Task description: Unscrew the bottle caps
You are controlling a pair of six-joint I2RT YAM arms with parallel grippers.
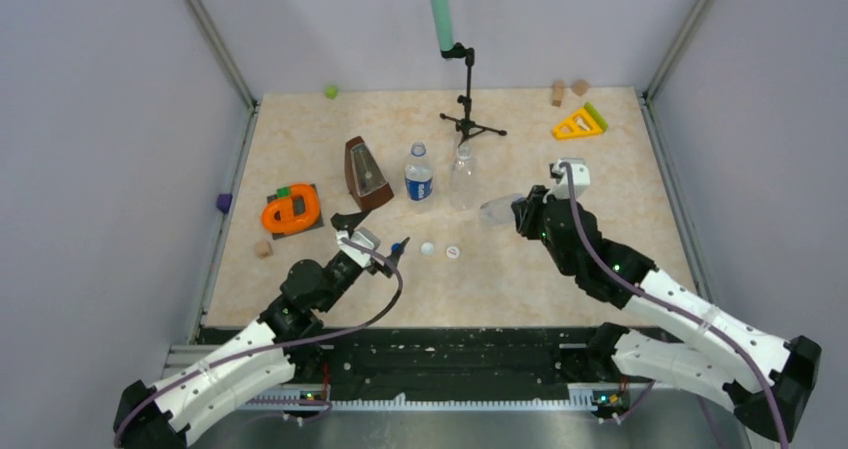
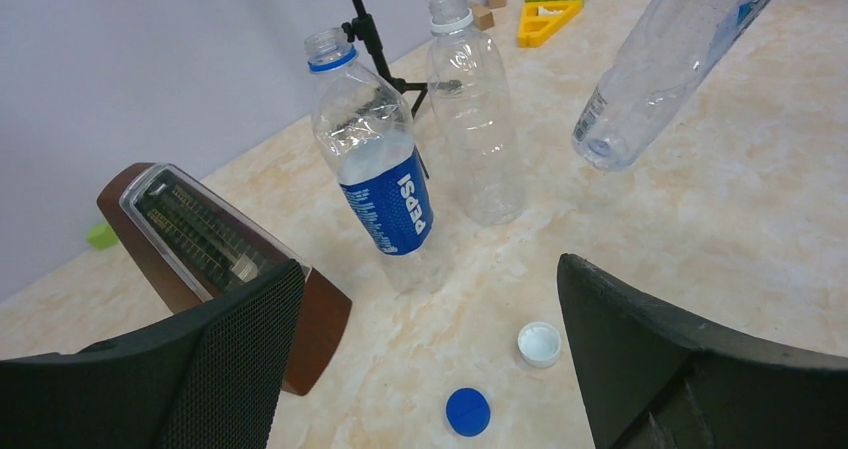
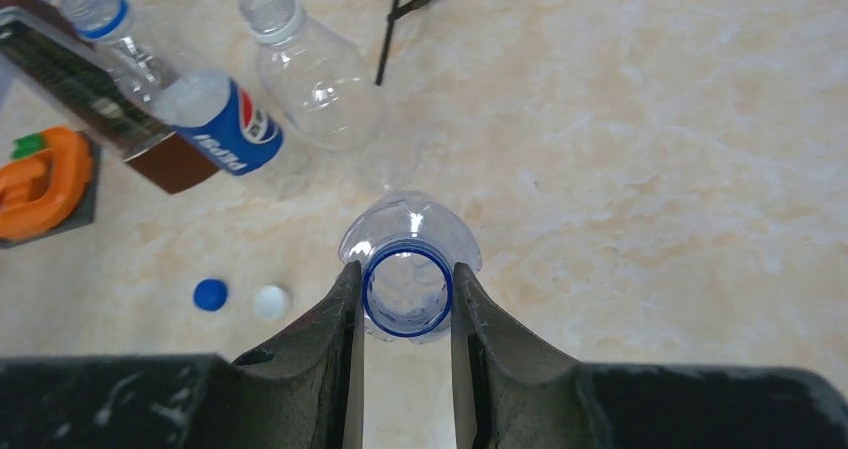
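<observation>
A clear bottle (image 2: 670,69) is held tilted above the table by my right gripper, its fingers on either side of the blue-ringed neck. That neck looks open, without a cap. My left gripper stands open with nothing between its fingers, just above the front part of the table. Two uncapped bottles stand upright beyond it: a Pepsi bottle (image 2: 395,184) with a blue neck ring and a plain clear bottle (image 2: 478,119). On the table lie a blue cap (image 2: 468,412), a white cap (image 2: 539,344) and another white cap (image 1: 453,252).
A brown metronome (image 1: 368,174) stands left of the bottles, and an orange pumpkin shape (image 1: 291,210) lies farther left. Behind is a black tripod (image 1: 466,109). A yellow triangular piece (image 1: 578,123) lies at the back right. The table's right side is mostly clear.
</observation>
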